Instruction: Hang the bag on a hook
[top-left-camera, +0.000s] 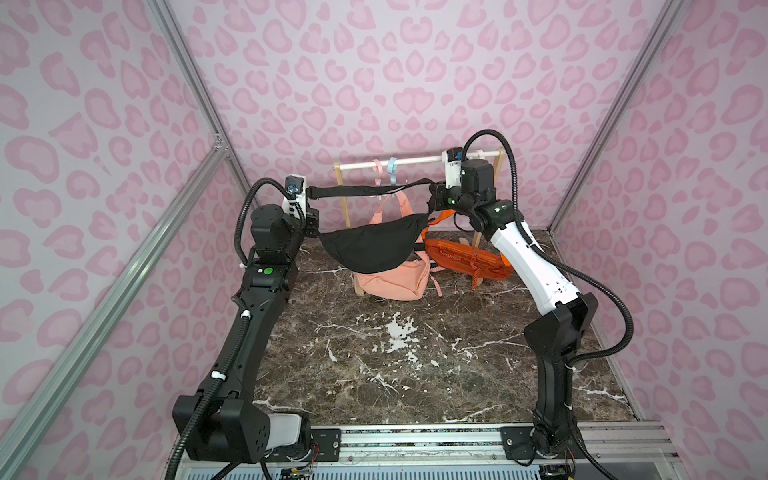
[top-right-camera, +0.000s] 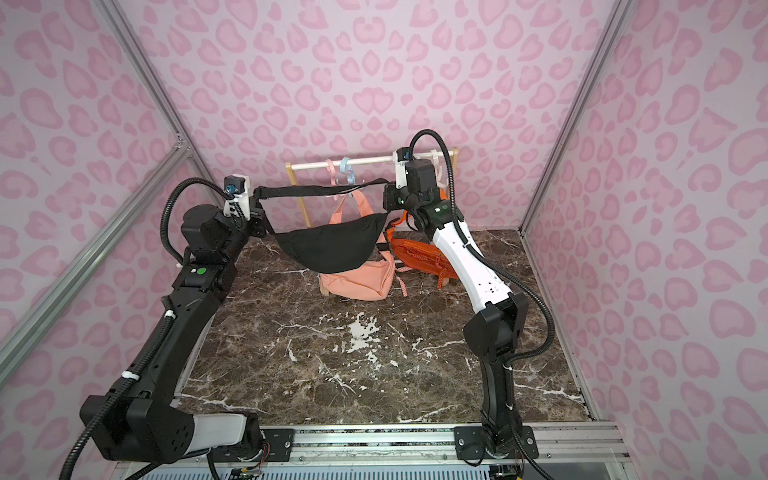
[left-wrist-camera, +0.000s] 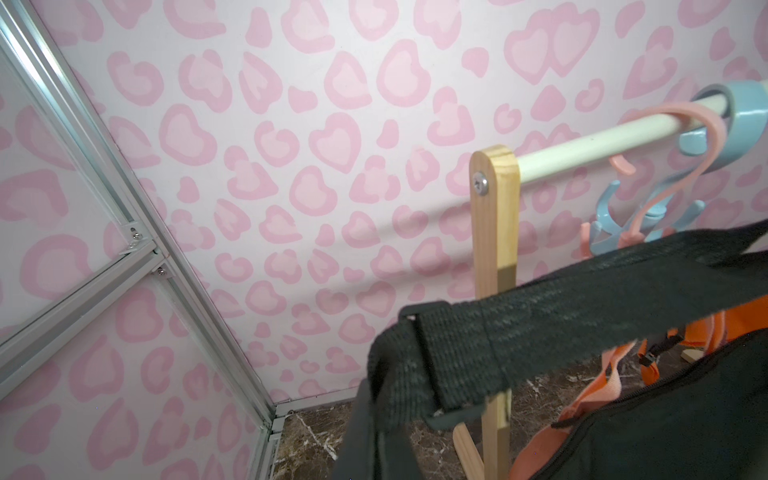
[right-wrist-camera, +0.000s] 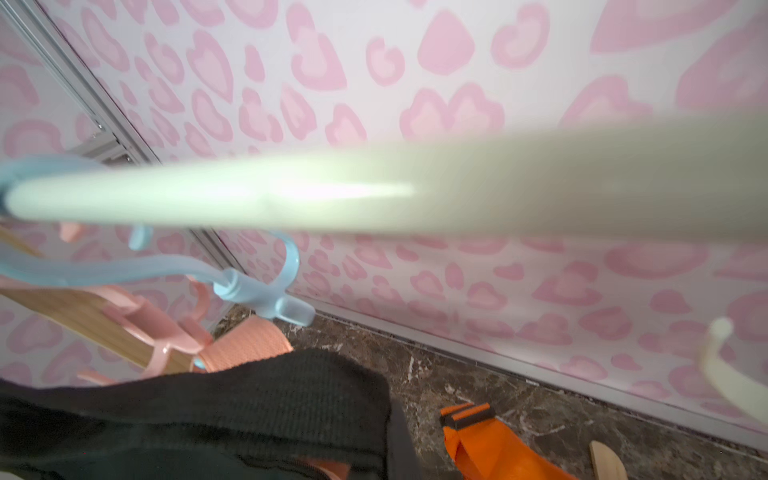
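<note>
The black bag (top-left-camera: 380, 242) hangs stretched between my two grippers, its dark strap (top-left-camera: 356, 191) drawn nearly level above the pouch. My left gripper (top-left-camera: 312, 214) is shut on the strap at the left end; close up, the webbing (left-wrist-camera: 560, 320) folds over at the fingers. At the other end my right gripper (top-left-camera: 437, 197) is shut on the strap, just below the rail. Its fingers are hidden by black cloth (right-wrist-camera: 320, 408) in the right wrist view. A blue hook (right-wrist-camera: 256, 292) and a pink hook (left-wrist-camera: 680, 112) hang from the rail behind the strap.
A white rail (top-right-camera: 368, 161) on wooden posts (left-wrist-camera: 496, 232) crosses the back, very close to my right wrist camera. A pink bag (top-left-camera: 396, 281) hangs behind the black one; an orange bag (top-left-camera: 468, 260) is on the right. A white hook (right-wrist-camera: 732, 376) shows farther right. The front floor is clear.
</note>
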